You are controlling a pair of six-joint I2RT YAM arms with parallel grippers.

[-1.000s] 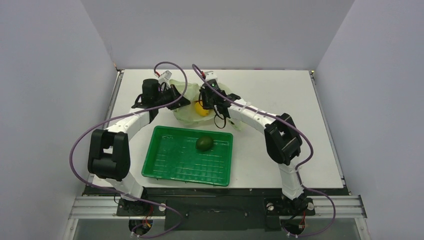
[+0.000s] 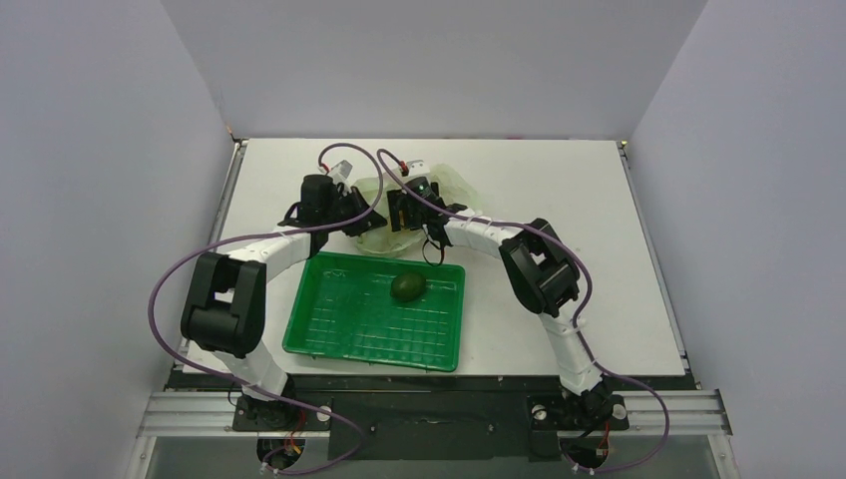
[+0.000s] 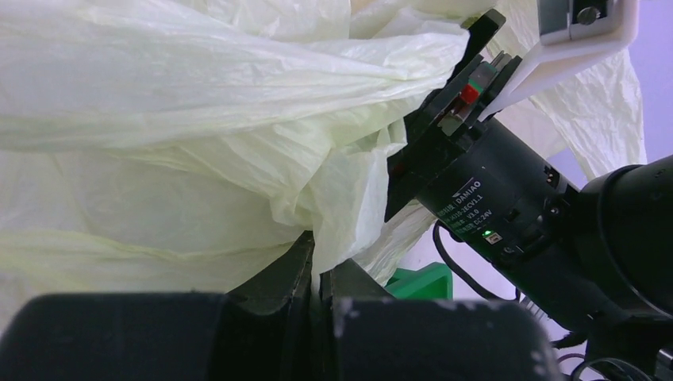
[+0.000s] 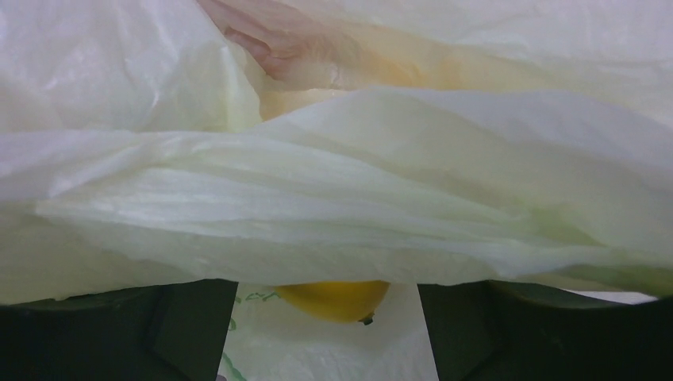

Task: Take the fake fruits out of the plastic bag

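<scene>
The pale, translucent plastic bag [image 2: 455,186] lies crumpled on the table behind the tray. My left gripper is shut on a fold of the bag, which runs up from between its fingertips. At the bag's mouth, my right gripper [image 2: 401,212] has its fingers apart. In the right wrist view a yellow fake fruit [image 4: 337,301] shows beyond and between the fingers; contact cannot be told. A bag fold covers the fruit's upper part. A dark green fake fruit [image 2: 408,286] rests in the green tray [image 2: 329,344].
The tray stands just in front of the bag. Both grippers are close together over the bag, the right gripper's body [image 3: 508,206] near the left one. Free white table [image 2: 579,200] lies to the right.
My right gripper has moved left and opened wider over the yellow fruit, now mostly hidden from above. My left gripper shifted slightly right and toward the tray.
</scene>
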